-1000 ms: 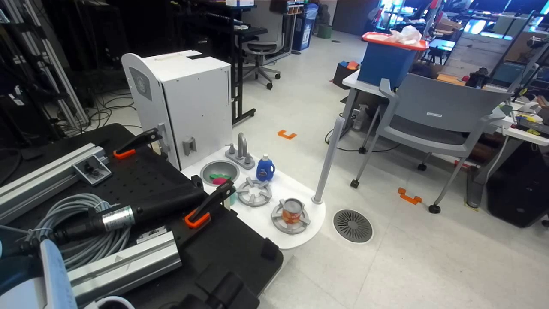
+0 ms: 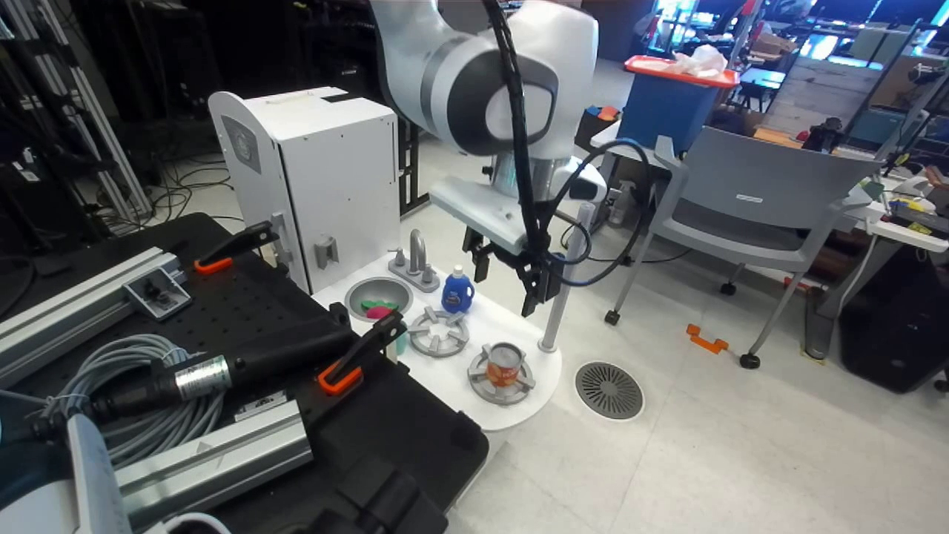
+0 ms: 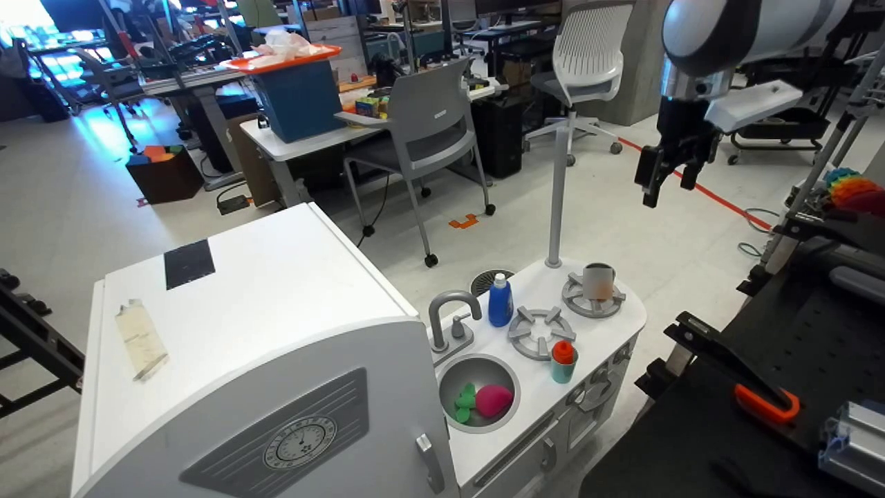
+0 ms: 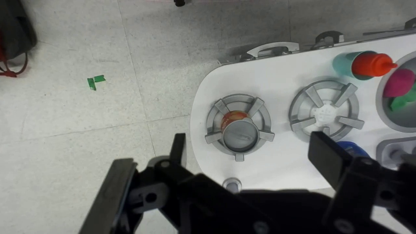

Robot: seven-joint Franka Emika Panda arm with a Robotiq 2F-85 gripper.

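My gripper [image 2: 507, 271] hangs open above the white toy kitchen counter, its two black fingers wide apart and nothing between them. In the wrist view a can with an orange label [image 4: 234, 117] sits on the nearer burner ring [image 4: 266, 119], well below the fingers. The other burner [image 3: 523, 332] is empty. A blue bottle [image 3: 500, 303] stands behind it; in the wrist view a finger partly covers that bottle. At the counter's front edge a teal cup [image 3: 563, 369] holds a red-capped bottle [image 4: 370, 65]. Pink and green toy items [image 3: 494, 401] lie in the sink [image 3: 514, 375].
A grey upright post [image 3: 558, 199] rises from the counter behind the can's burner. The tap [image 3: 452, 303] stands behind the sink, beside the tall white cabinet [image 2: 342, 178]. A black table [image 2: 391, 427] with clamps borders the counter's front. Open floor lies beyond the counter's rounded end.
The arm and gripper, absent from exterior view 1 a second ago, now hang over the counter there. The can, bottle and other counter items have not moved.
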